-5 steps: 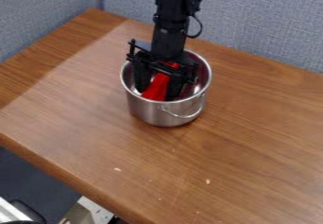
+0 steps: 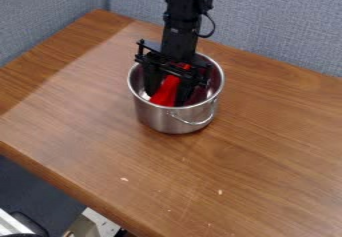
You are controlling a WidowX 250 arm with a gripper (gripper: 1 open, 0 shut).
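Note:
A steel pot [image 2: 175,115] with a wire handle stands on the wooden table. A red object [image 2: 167,90] lies inside it. My black gripper [image 2: 170,76] is lowered into the pot's mouth, over and around the red object. Its fingertips are partly hidden, so I cannot tell whether it is open or shut on the object.
The wooden table [image 2: 267,171] is clear around the pot. Grey padded walls [image 2: 281,21] bound it at the back and left. Dark equipment and cables lie beyond the lower-left edge.
The arm and gripper have shifted very slightly within the pot over the last second. The pot and red object look nearly the same.

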